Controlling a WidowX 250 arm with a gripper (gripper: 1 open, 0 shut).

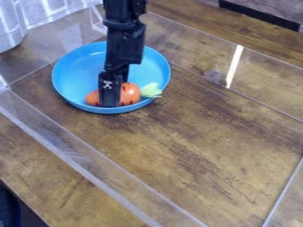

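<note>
A blue bowl (76, 70) sits on the wooden table at the upper left. In it lies an orange toy carrot (130, 92) with pale green leaves at its right end. My black gripper (112, 95) reaches down from the top of the view into the bowl, open, with its fingers low at the carrot and hiding part of it. Whether the fingers touch the carrot is not clear.
Clear plastic edging (71, 158) runs along the left side of the table. The wooden surface (201, 151) to the right and front of the bowl is clear.
</note>
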